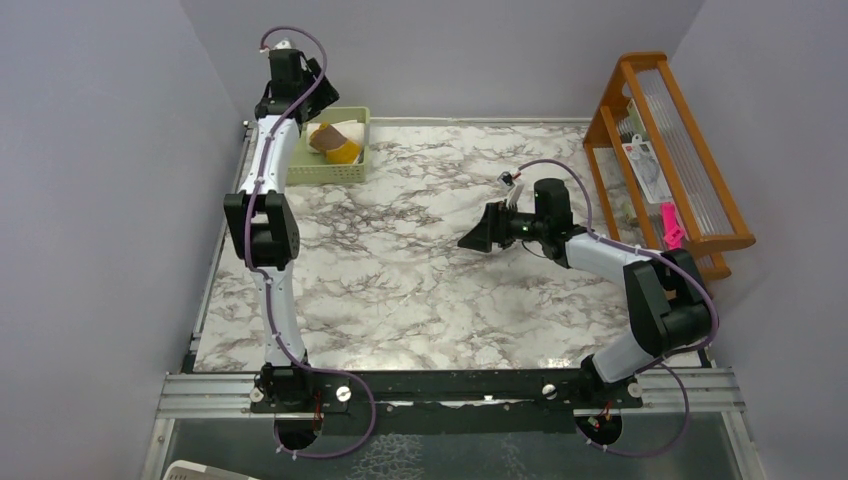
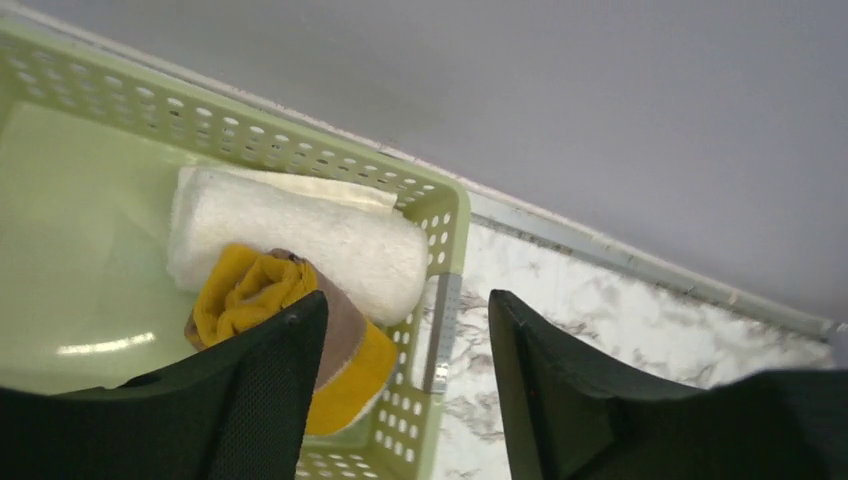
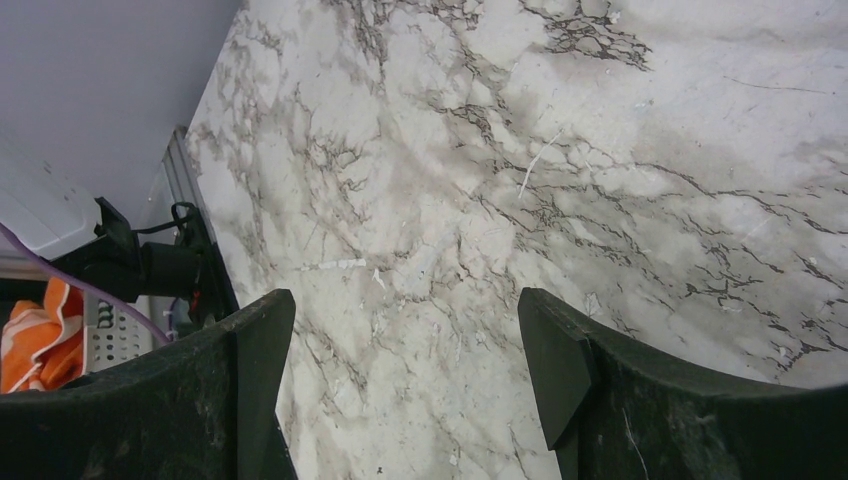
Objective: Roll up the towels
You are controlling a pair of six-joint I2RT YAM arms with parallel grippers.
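Note:
Two rolled towels lie inside the green basket [image 2: 445, 225]. The white towel [image 2: 300, 225] rests along the basket's back wall. Against its front side lies the brown and yellow towel [image 2: 350, 370], its spiral end facing up and left. My left gripper is above the basket, open, with a wide gap and nothing between its fingers; one finger overlaps the view of the brown and yellow towel. My right gripper is open too, above bare marble-patterned table, with nothing between its fingers.
A wooden rack [image 1: 660, 150] with a pink item [image 1: 671, 225] stands at the table's right edge. Most of the table [image 1: 400, 280] is clear. An orange cloth [image 3: 45, 340] shows beyond the table edge in the right wrist view.

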